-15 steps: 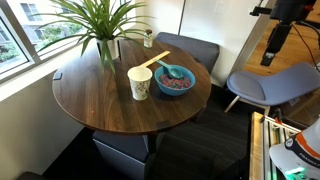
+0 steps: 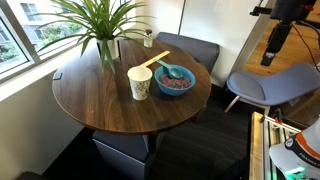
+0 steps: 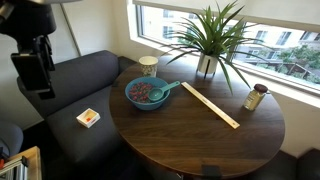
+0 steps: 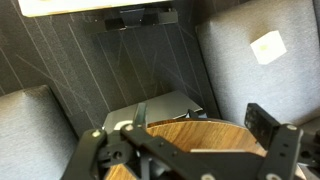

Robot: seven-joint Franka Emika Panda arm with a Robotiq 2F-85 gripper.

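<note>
A blue bowl (image 2: pixel 174 83) of small dark reddish pieces sits on the round dark wooden table (image 2: pixel 90 95), with a teal spoon (image 2: pixel 176 71) in it. Beside the bowl stands a patterned paper cup (image 2: pixel 140 84). A flat wooden strip (image 3: pixel 210 105) lies across the tabletop. My gripper hangs well away from the bowl and cup; its fingers (image 4: pixel 258 120) are spread apart, nothing visible between them. Below it, the wrist view shows the floor, chairs and part of the table edge.
A potted plant (image 3: pixel 212 38) and a small jar (image 3: pixel 256 97) stand on the table. Grey chairs (image 4: pixel 262 55) are around it, one bearing a small pale box (image 4: pixel 268 47). Much of the tabletop nearest exterior view 2 is bare.
</note>
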